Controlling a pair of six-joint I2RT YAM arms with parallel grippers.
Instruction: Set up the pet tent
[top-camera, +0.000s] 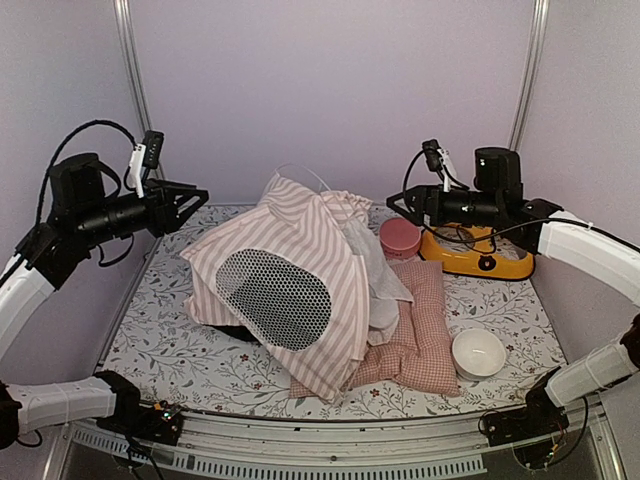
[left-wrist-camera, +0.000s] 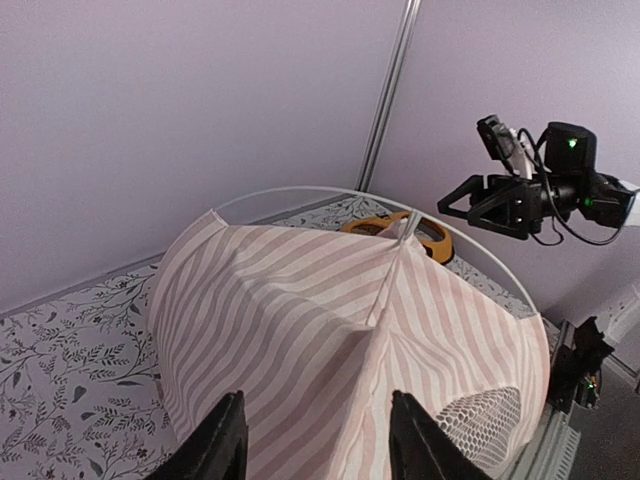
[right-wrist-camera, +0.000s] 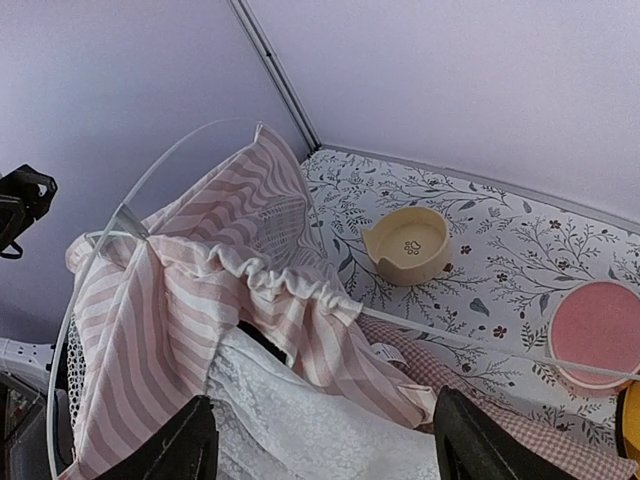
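Note:
The pink-striped tent fabric slumps mid-table, with its mesh window facing front and thin white poles arching over the top in the left wrist view. Pale inner cloth hangs on its right side. My left gripper stands open above the tent's left, empty between its fingers. My right gripper is open too, raised to the tent's right, with the fabric below and beyond its fingers in the right wrist view.
A checked cushion lies under the tent's right. Around it are a white bowl, a pink bowl, a yellow feeder and a cream bowl. Clear tabletop shows at the left.

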